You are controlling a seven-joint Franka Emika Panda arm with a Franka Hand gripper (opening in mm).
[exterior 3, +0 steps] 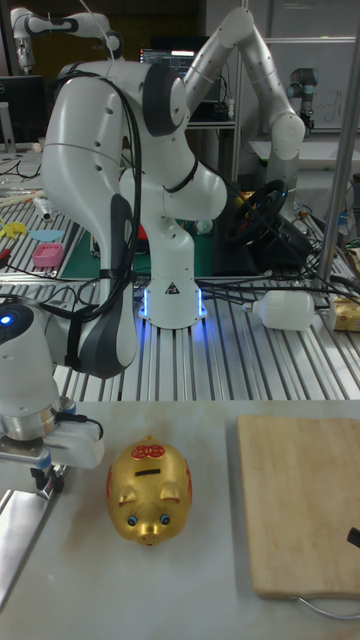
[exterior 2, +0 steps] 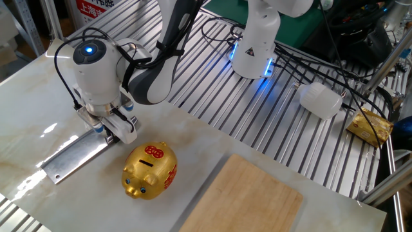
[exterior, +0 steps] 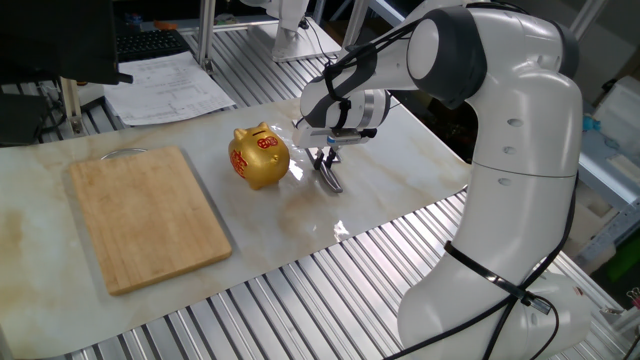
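Note:
Pointing down over the pale tabletop, my gripper (exterior: 326, 157) is at one end of a silver metal tool with a flat blade (exterior 2: 77, 155). The blade, with a small hole near its far corner, stretches away from my gripper in the second exterior view. A curved silver end (exterior: 330, 180) of the tool sticks out under the fingers in the first view. Whether the fingers are clamped on it or only around it cannot be made out. Beside my gripper, clear of it, stands a golden piggy bank (exterior 3: 149, 493) with red markings and a slot on top.
A wooden cutting board (exterior: 150, 220) with a metal loop handle lies beyond the piggy bank. Papers (exterior: 165, 90) rest at the table's back edge. A white rounded object (exterior 2: 320, 100) and a yellow box (exterior 2: 369, 127) sit on the slatted metal surface.

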